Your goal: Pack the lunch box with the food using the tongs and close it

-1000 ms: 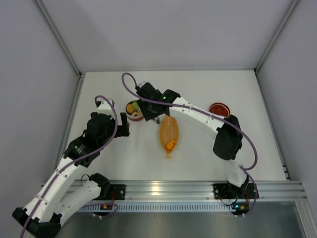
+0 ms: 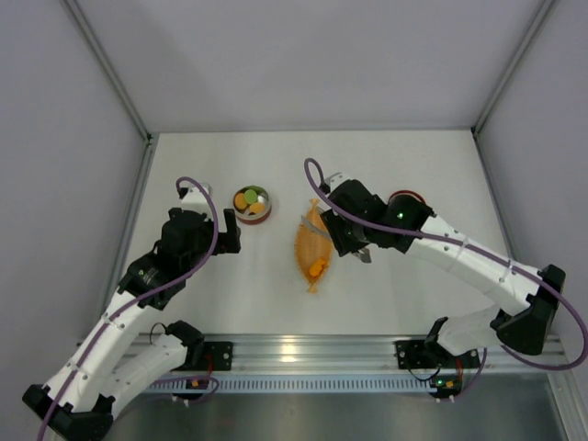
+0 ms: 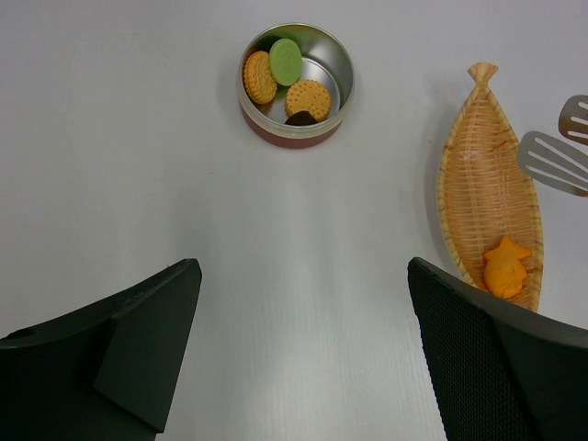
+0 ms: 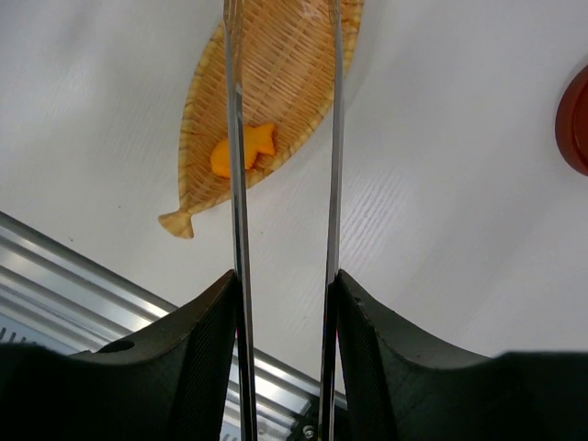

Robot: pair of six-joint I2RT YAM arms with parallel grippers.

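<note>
The round metal lunch box (image 3: 292, 139) stands at the table's back left, holding a green piece (image 3: 286, 62), orange biscuits (image 3: 308, 97) and something dark. To its right lies a leaf-shaped woven basket (image 3: 478, 184) with an orange fish-shaped piece (image 3: 505, 268) near its front end. My right gripper is shut on metal tongs (image 4: 336, 175), held above the basket. Their slotted heads (image 3: 556, 162) stand apart in the left wrist view, nothing visible between them. Left of the basket, my left gripper is open and empty.
A round red lid (image 4: 577, 119) lies to the right, partly hidden by the right arm in the top view. Bare table (image 2: 262, 294) lies between the left gripper and the basket.
My right gripper has moved right and toward the front with the tongs, from beside the lunch box to over the basket. The left arm, lunch box and basket have stayed put.
</note>
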